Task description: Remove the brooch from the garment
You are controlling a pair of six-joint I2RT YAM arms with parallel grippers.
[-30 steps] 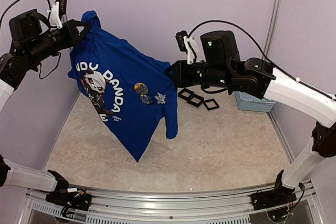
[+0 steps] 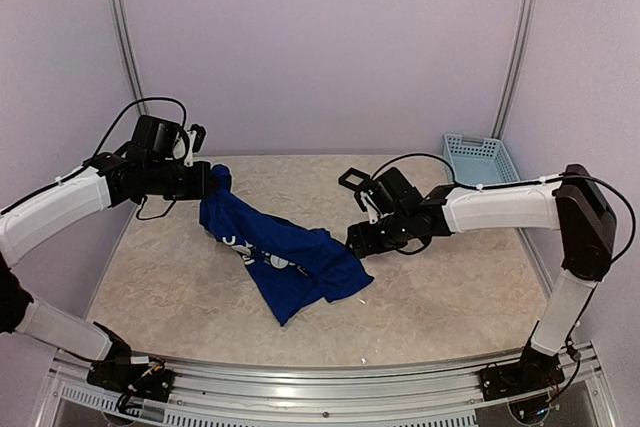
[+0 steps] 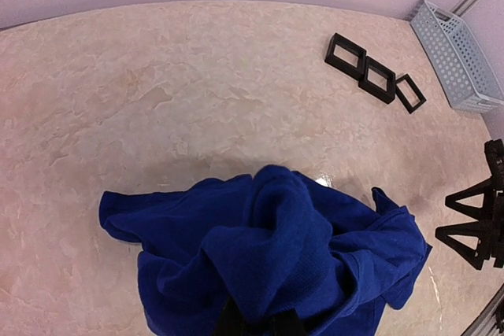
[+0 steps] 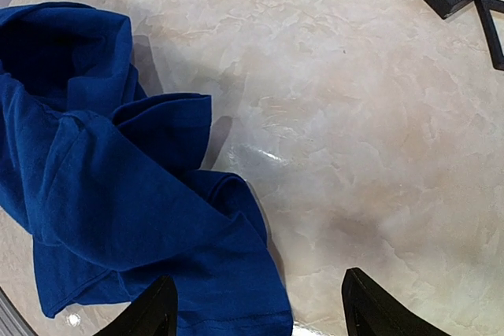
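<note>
The blue garment lies crumpled across the table, its left end lifted in my left gripper, which is shut on it; in the left wrist view the bunched cloth hides most of that gripper. My right gripper stands open just beside the garment's right end, its fingers at the bottom of the right wrist view, with cloth near the left finger. Part of the white print shows in the top view; folds mostly hide it, and I cannot clearly make out the brooch.
Black square frames lie at the back right, near a light blue basket in the corner. The table is clear at the front right and along the front.
Both arms have come down from high up. The garment, earlier hanging spread with print and brooch visible, now lies folded on the table. My right gripper has let go of its end.
</note>
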